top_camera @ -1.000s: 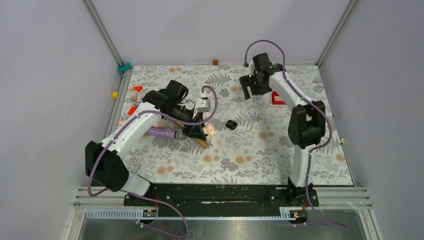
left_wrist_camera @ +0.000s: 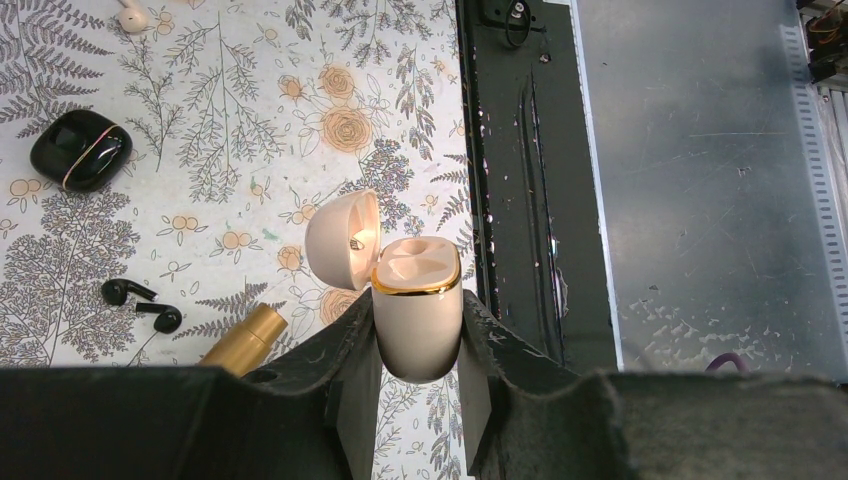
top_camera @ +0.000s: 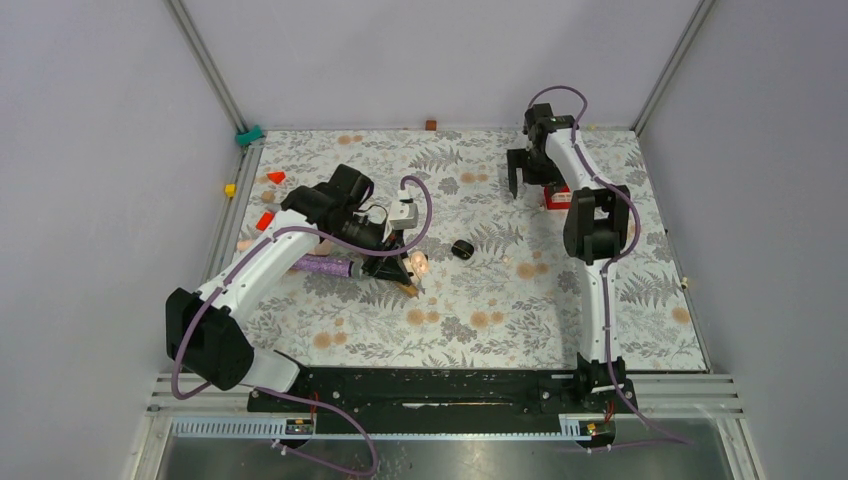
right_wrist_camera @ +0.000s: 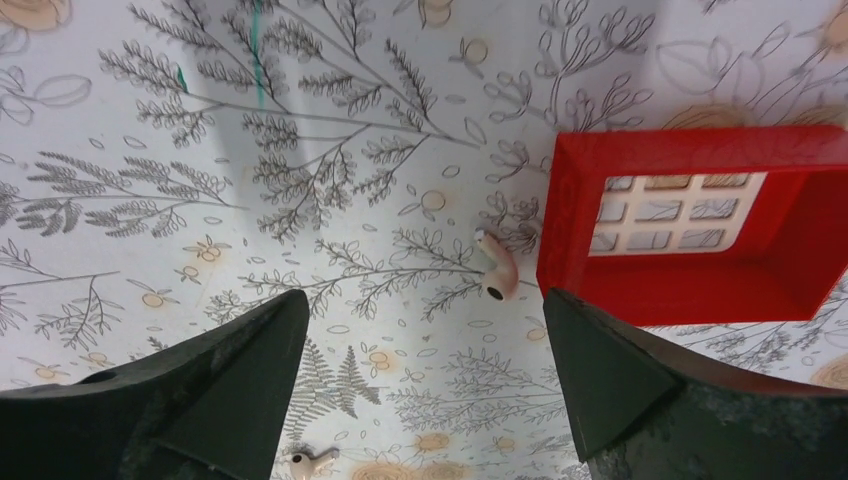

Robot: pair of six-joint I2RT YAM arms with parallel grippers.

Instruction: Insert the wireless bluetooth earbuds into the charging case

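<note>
In the left wrist view, an open white charging case with a gold rim (left_wrist_camera: 418, 345) sits between the fingers of my left gripper, which is shut on it. Its lid (left_wrist_camera: 340, 240) is swung out to the left, and the visible wells look empty. The right wrist view has a pale pink earbud (right_wrist_camera: 502, 275) on the table, between the fingers' directions and just left of the red box. My right gripper is open above, nothing between its fingers. A second pale earbud (right_wrist_camera: 308, 462) lies at that view's bottom edge.
A red box (right_wrist_camera: 575, 225) stands close beside the right finger. Near the table's middle is a black case (left_wrist_camera: 80, 150); two black earbuds (left_wrist_camera: 117, 291) and a gold cylinder (left_wrist_camera: 245, 340) lie near the left gripper. Bare patterned cloth surrounds the black case.
The right gripper has moved rightward to beside the red box. The left arm has shifted a little with the case.
</note>
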